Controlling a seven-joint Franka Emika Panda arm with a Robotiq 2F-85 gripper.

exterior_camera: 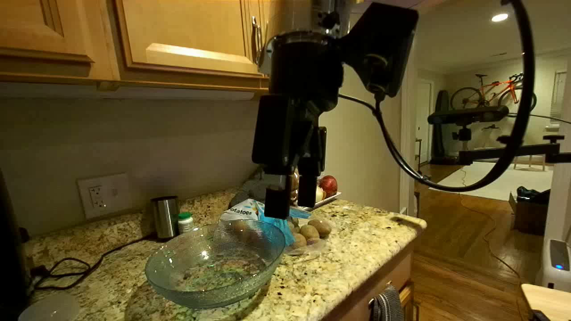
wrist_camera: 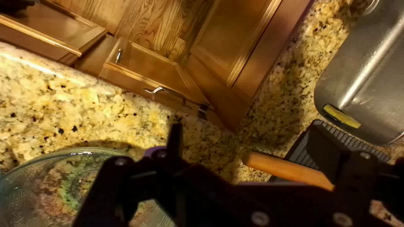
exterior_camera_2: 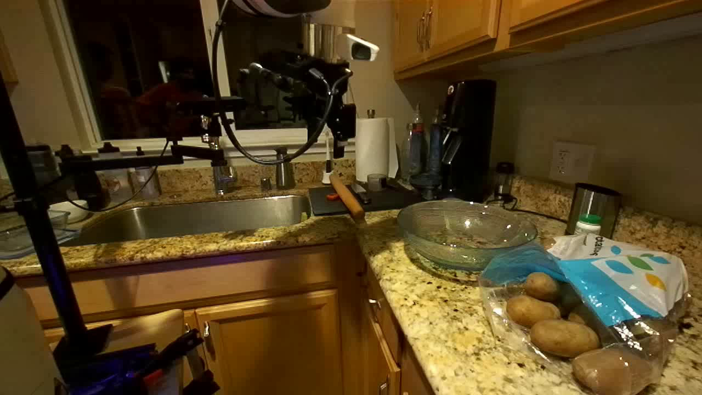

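My gripper [exterior_camera: 292, 197] hangs pointing down above the counter in the first exterior view. In the wrist view its two dark fingers stand wide apart, and nothing shows between them. A clear glass bowl [exterior_camera: 217, 265] sits on the counter, lower than the fingertips; no contents show in it. Beside the bowl lies an opened plastic bag [exterior_camera_2: 622, 280] with several brown potatoes [exterior_camera_2: 564, 338] in its mouth. The wrist view shows part of the bowl [wrist_camera: 68, 185] at lower left, while the gripper's body hides the rest.
A wooden rolling pin [exterior_camera_2: 346, 197] lies by a dark mat near the sink [exterior_camera_2: 197, 220]. Behind the bowl stand a metal canister [exterior_camera: 164, 216] and a small green-capped bottle [exterior_camera: 185, 222]. Overhead cabinets [exterior_camera: 187, 37] hang close to the arm. Bare counter runs along the front edge.
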